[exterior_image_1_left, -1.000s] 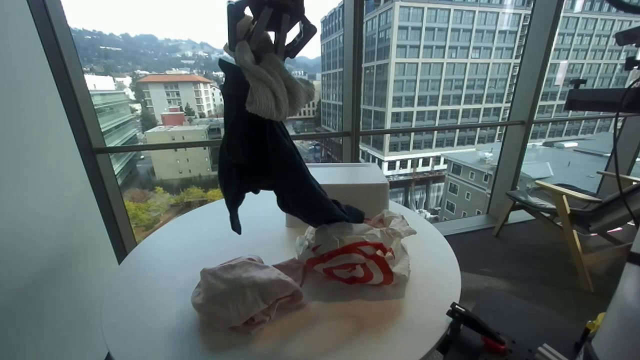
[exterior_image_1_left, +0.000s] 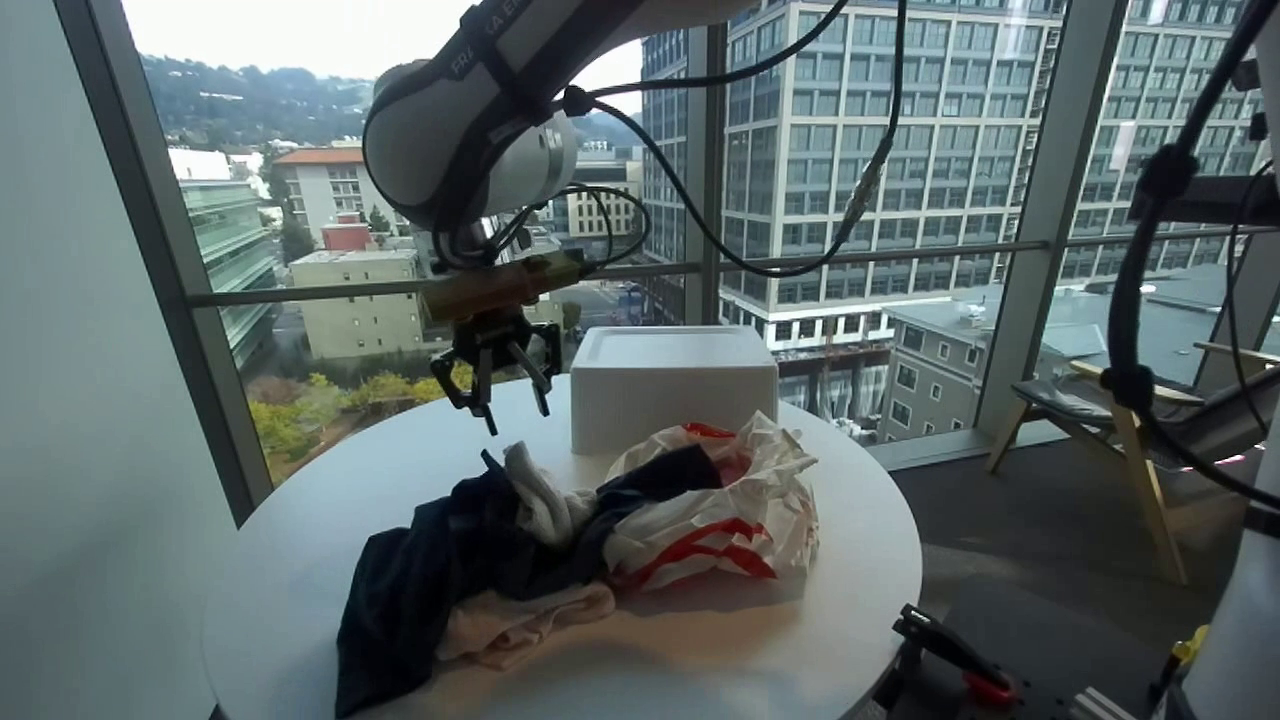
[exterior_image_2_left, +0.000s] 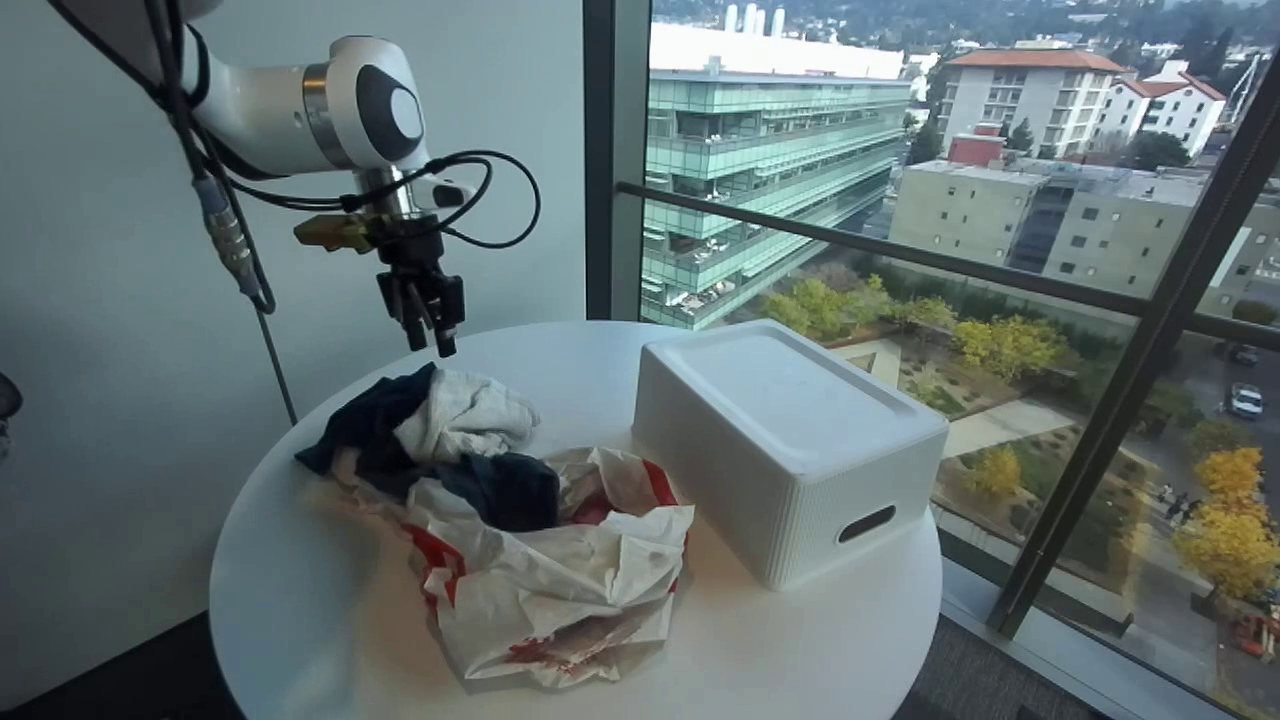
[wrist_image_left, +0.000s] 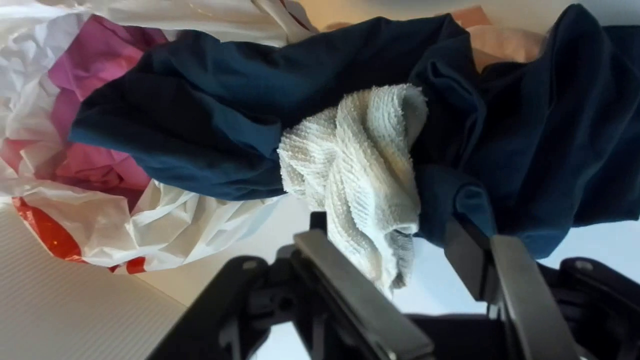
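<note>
My gripper (exterior_image_1_left: 518, 418) hangs above the table, its fingers spread apart, and the exterior views show nothing held in it. Just below lies a white ribbed cloth (exterior_image_2_left: 465, 415), bunched up on top of a dark navy garment (exterior_image_1_left: 414, 588). One end of the navy garment reaches into the mouth of a crumpled white and red plastic bag (exterior_image_2_left: 552, 588). Partly covered by the navy cloth, a pale pink cloth (exterior_image_1_left: 528, 624) rests on the table. In the wrist view, the white cloth (wrist_image_left: 372, 168) appears between and beyond the fingers, and pink material (wrist_image_left: 99, 66) shows inside the bag.
A white lidded box (exterior_image_2_left: 792, 408) stands on the round white table (exterior_image_1_left: 276, 600) behind the bag. Bare tabletop shows along the left side and the front edge. Tall windows surround the far side.
A second ago my gripper was high up with the white and navy cloths hanging from it. Now both cloths lie on the table, largely covering the pink cloth, and the gripper is lower and empty.
</note>
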